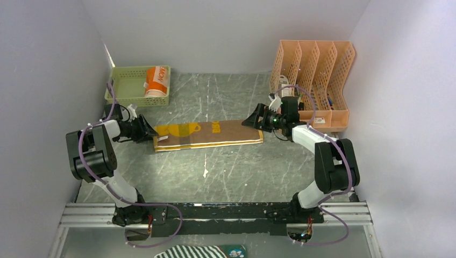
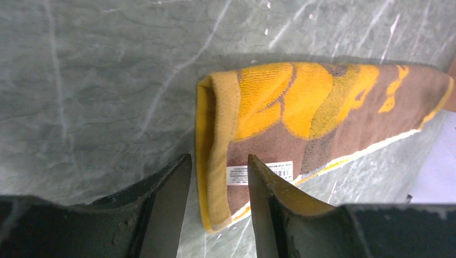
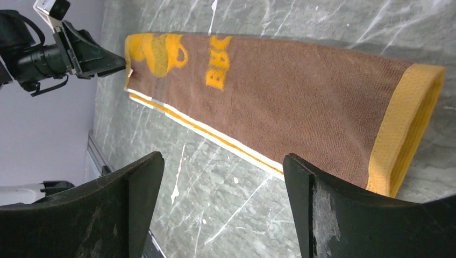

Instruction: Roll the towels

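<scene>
A brown towel with yellow print [image 1: 199, 134] lies flat in a long strip across the middle of the table, its left edge [image 2: 220, 161] folded up in a yellow band. My left gripper [image 1: 146, 130] is at that left end, fingers parted either side of the band in the left wrist view, nothing gripped. My right gripper [image 1: 253, 119] hangs open over the towel's right end; in the right wrist view the towel's yellow end band [image 3: 400, 123] lies beyond its spread fingers.
A green basket [image 1: 123, 86] holding an orange rolled towel [image 1: 157, 80] stands back left. A peach divided rack [image 1: 317, 75] stands back right, close to my right arm. The table's front half [image 1: 215, 177] is clear.
</scene>
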